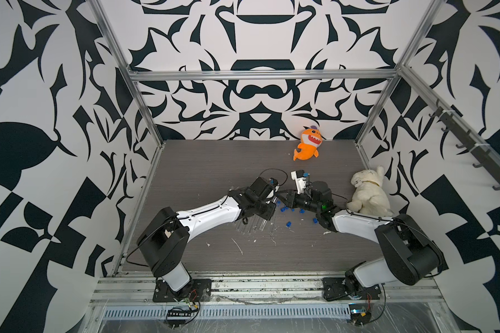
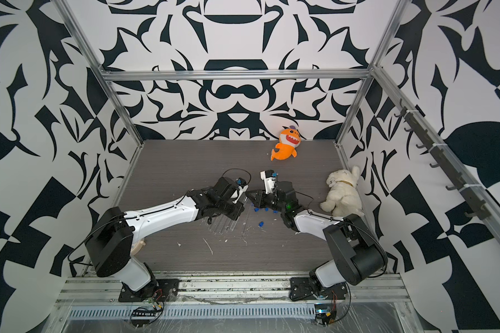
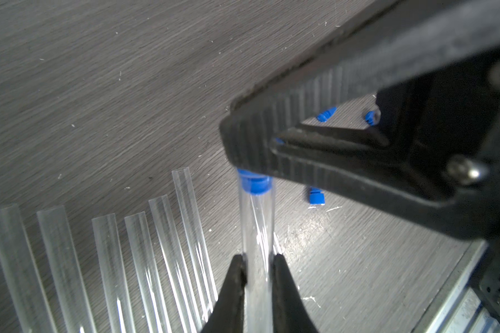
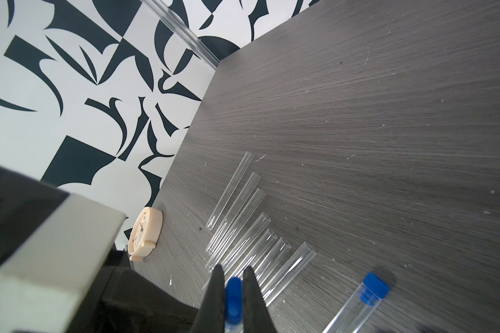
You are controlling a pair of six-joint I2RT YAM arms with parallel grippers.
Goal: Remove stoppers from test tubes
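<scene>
My left gripper is shut on an upright test tube (image 3: pixel 256 222) with a blue stopper (image 3: pixel 255 183). The right gripper meets it from the right, its fingers either side of the stopper (image 4: pixel 234 299); whether they grip it is unclear. In the right wrist view, another stoppered tube (image 4: pixel 350 308) lies on the table at bottom right, and several clear tubes (image 4: pixel 230 188) without stoppers lie in a row. Loose blue stoppers (image 1: pixel 288 224) lie scattered beside and under the arms.
An orange shark toy (image 1: pixel 307 145) lies at the back of the table (image 1: pixel 205 166), a cream plush animal (image 1: pixel 370 194) at the right edge. A small clock (image 4: pixel 145 233) sits at the left edge. The back left of the table is clear.
</scene>
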